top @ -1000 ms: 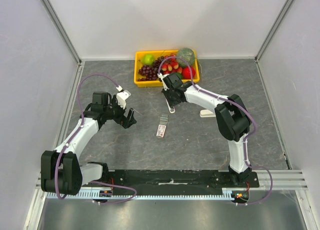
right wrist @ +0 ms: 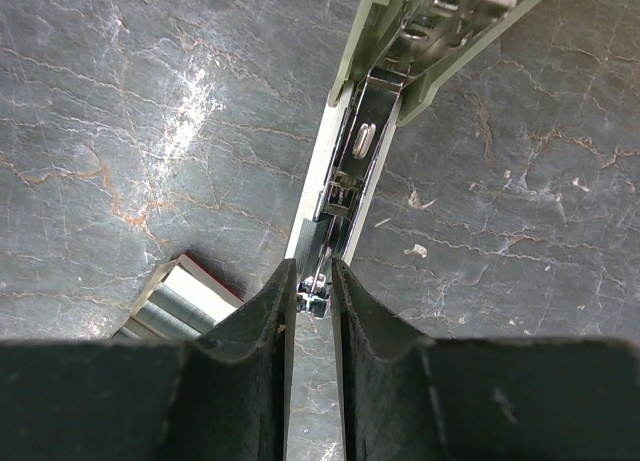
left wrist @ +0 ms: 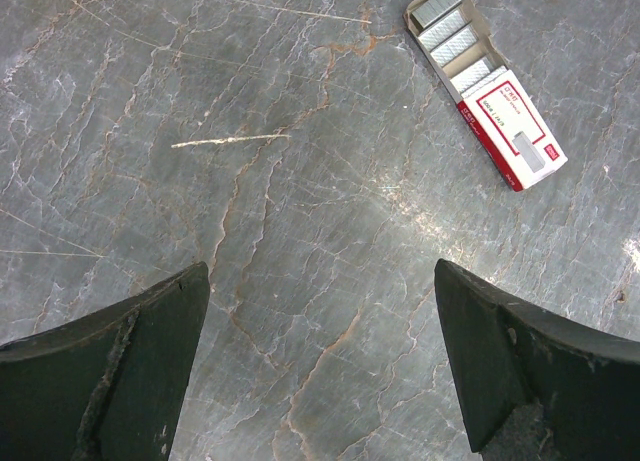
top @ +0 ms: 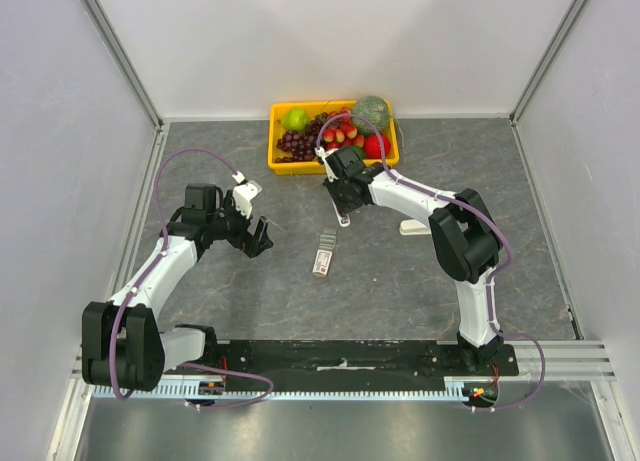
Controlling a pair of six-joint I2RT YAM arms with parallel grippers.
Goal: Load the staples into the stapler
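The stapler (right wrist: 362, 156) lies opened on the table, its green upper part raised, with a grey strip of staples (right wrist: 305, 243) along its metal channel. My right gripper is over the stapler's front end, fingertips close together with a narrow gap; whether anything is between them is unclear. A staple box (left wrist: 510, 131) lies open with rows of staples, left of and nearer the front than the stapler in the top view. My left gripper is open over bare table to the left of the box.
A yellow bin (top: 280, 159) of fruit stands at the back behind the stapler. A white object (top: 414, 228) lies to the right under the right arm. The front middle of the table is clear.
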